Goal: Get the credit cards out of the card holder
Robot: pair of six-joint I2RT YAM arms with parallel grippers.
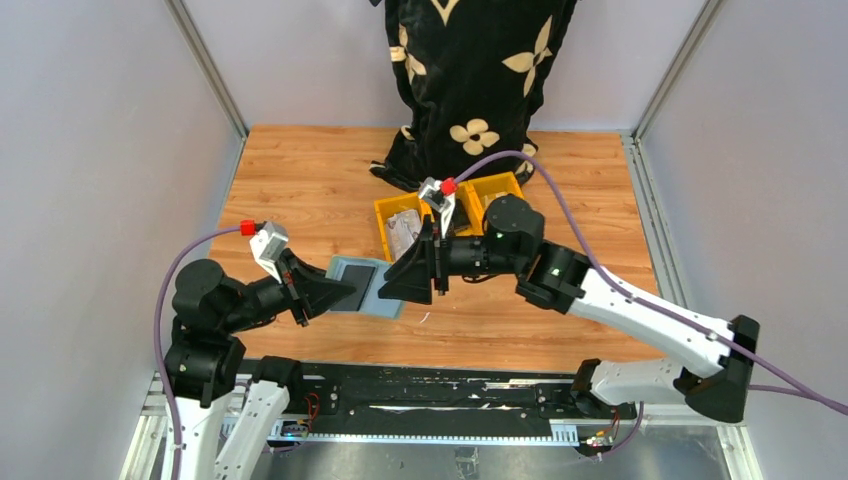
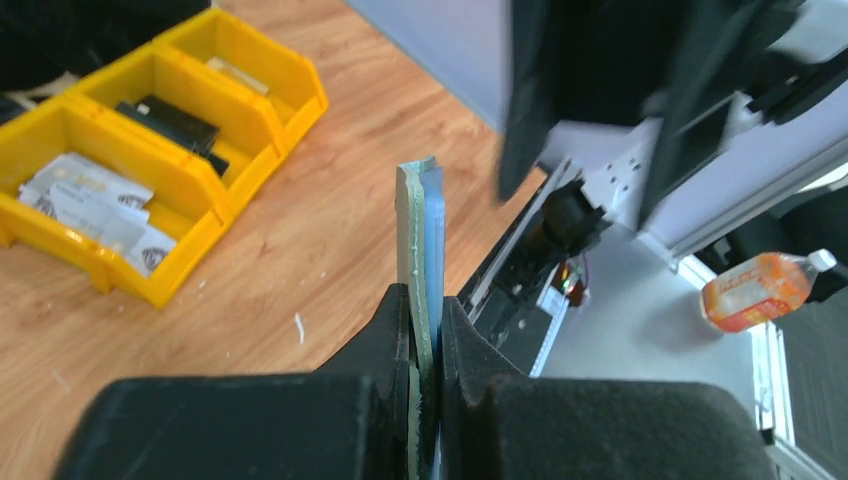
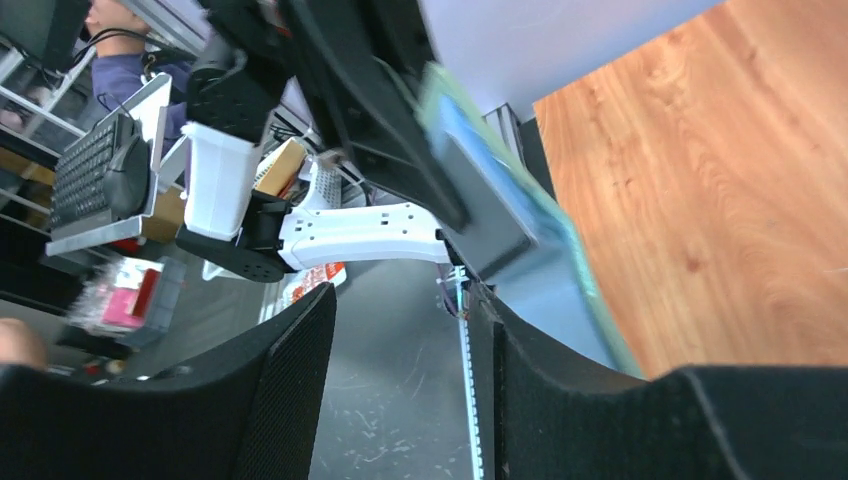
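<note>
The card holder is a flat, light blue piece with a pale green edge and a dark card lying on its face. My left gripper is shut on one end of it, holding it raised above the table. In the left wrist view the card holder stands edge-on between the fingers. Across from it, my right gripper is open near the free end of the holder. In the right wrist view the dark card shows beyond my open fingers, with nothing between them.
Yellow bins stand at the back middle of the table; one holds several pale cards, another dark items. A black patterned cloth hangs behind them. The wooden table is clear at right.
</note>
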